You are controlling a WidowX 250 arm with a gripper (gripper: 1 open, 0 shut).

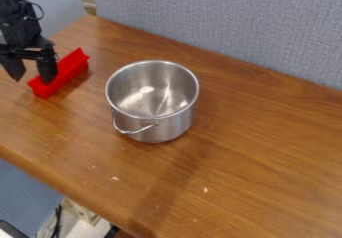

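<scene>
A red elongated block [63, 72] lies on the wooden table at the left. My black gripper [31, 64] stands open at the left edge of the view, its fingers around or just over the block's near-left part; whether they touch it I cannot tell. A steel pot [152, 100] with a wire handle sits right of the block, near the middle.
The wooden table [254, 152] is clear on the right and in front. A grey padded wall [241, 22] runs along the back. The table's edge shows at the lower left, with cables and a frame beyond it.
</scene>
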